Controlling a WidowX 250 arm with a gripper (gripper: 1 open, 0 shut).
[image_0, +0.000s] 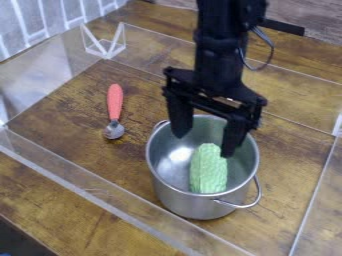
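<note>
My black gripper (209, 118) hangs over the steel pot (177, 186), its fingers spread open above the pot's rear part. Inside the pot stands a pale green, ridged corn-like object (209, 172), with nothing seen between it and the fingertips. Part of the pot's back rim is hidden behind the gripper. A spoon-like utensil with a red handle (115, 106) lies on the wooden surface to the left of the pot.
Clear plastic walls edge the wooden work area (74, 210) on the left and right. A small clear plastic triangular piece (104, 40) is at the back left. Bare wood lies behind and right of the pot.
</note>
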